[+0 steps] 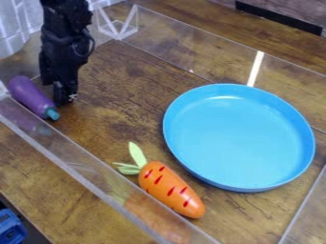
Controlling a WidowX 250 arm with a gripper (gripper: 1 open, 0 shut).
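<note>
The black gripper is low at the upper left, just behind a purple toy eggplant with a teal tip. Its fingers are dark and overlap, so whether they are open or shut is unclear. An orange toy carrot with pale green leaves lies at the lower middle. A large blue plate rests on the right.
Clear plastic walls border the wooden surface, the near one running diagonally below the eggplant and carrot. A blue object is at the lower left corner. The middle of the wood is clear.
</note>
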